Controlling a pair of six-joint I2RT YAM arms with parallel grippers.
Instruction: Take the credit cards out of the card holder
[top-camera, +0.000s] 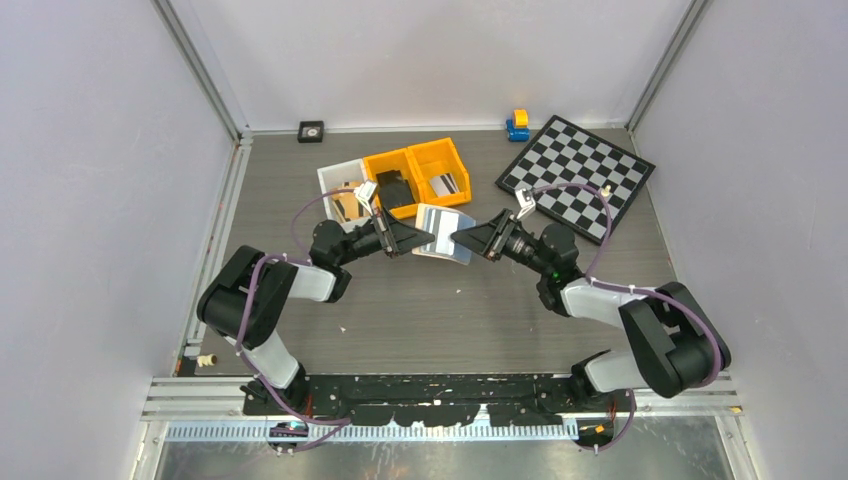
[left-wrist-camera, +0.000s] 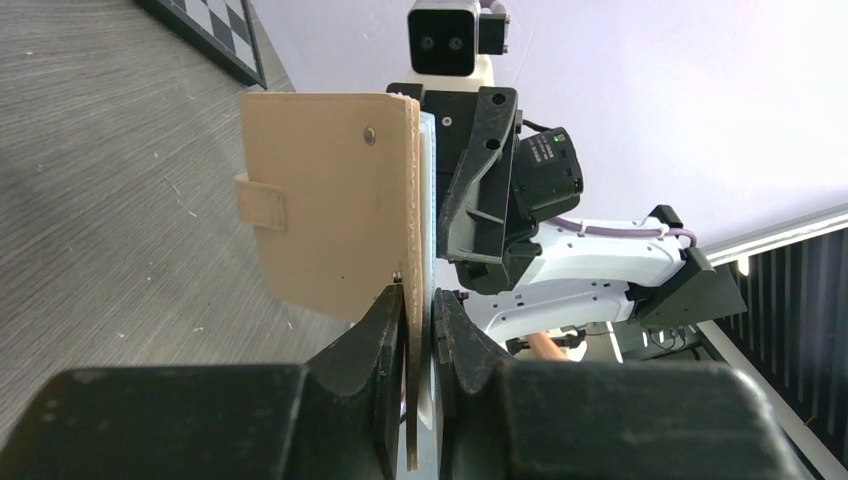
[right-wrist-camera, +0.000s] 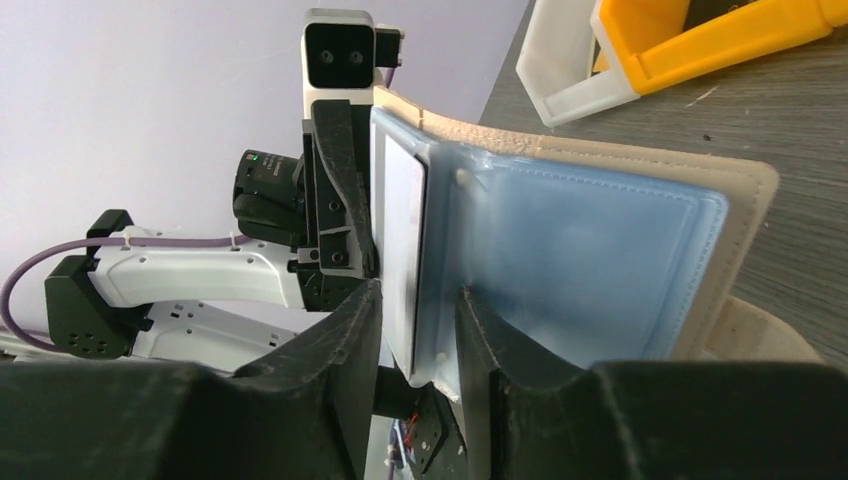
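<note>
The card holder (left-wrist-camera: 325, 190) has a tan cover with a snap and blue sleeves (right-wrist-camera: 585, 250) inside. It hangs above the table between the two arms. My left gripper (top-camera: 432, 238) is shut on its near edge, with the tan cover and sleeve edges pinched between the fingers. Facing it, my right gripper stands part open at the sleeve side. One finger is by a white card (right-wrist-camera: 402, 240) in a sleeve, the other in front of the blue sleeve. Contact there is not clear.
Behind the holder stand an orange two-part bin (top-camera: 461, 171), with cards (top-camera: 443, 185) in its right part and a black item in its left, and a white bin (top-camera: 323, 182) with cards. A chessboard (top-camera: 580, 165) lies back right. The front table is clear.
</note>
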